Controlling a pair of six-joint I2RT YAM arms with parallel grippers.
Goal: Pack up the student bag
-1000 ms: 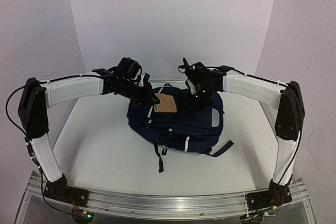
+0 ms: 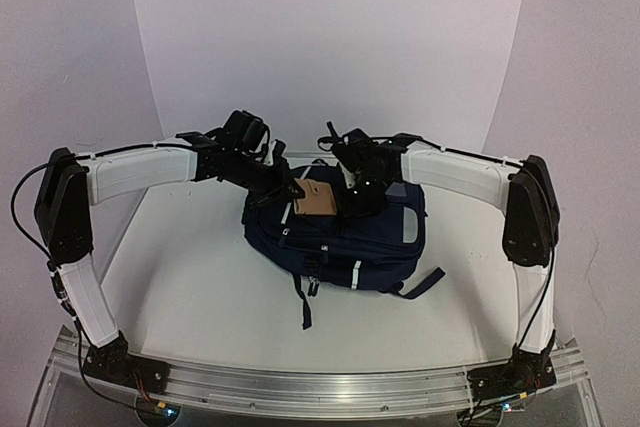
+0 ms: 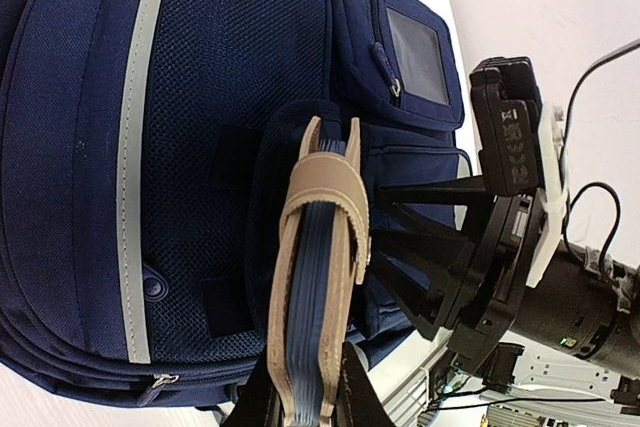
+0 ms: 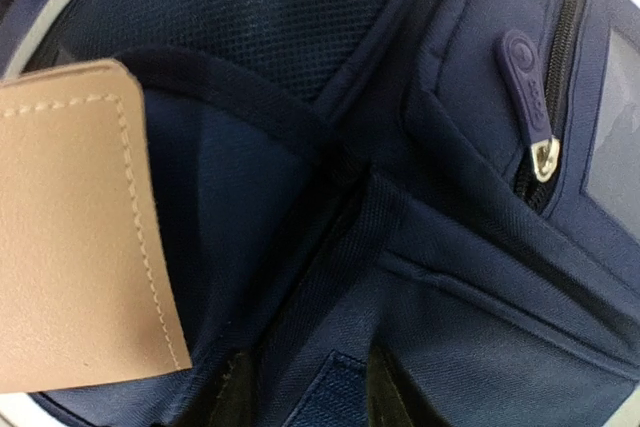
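Observation:
The navy student bag (image 2: 330, 247) lies on the table with its pockets facing up. My left gripper is shut on a tan notebook (image 3: 330, 337), which has a snap strap and blue page edges. In the left wrist view its far end stands over a navy pocket flap (image 3: 270, 187); I cannot tell whether any of it is inside the pocket. Just right of the notebook, my right gripper is open, its fingertips (image 4: 235, 392) apart above the pocket fabric. Nothing shows held between them.
A zipped side pocket (image 4: 500, 57) with a clear window lies to the right. Straps (image 2: 425, 284) trail off the bag's front onto the white table (image 2: 200, 307). Free table surface lies on both sides and in front. The two grippers are close together.
My right gripper has shifted left over the bag, closer to the notebook. The left arm, the notebook and the bag look unmoved.

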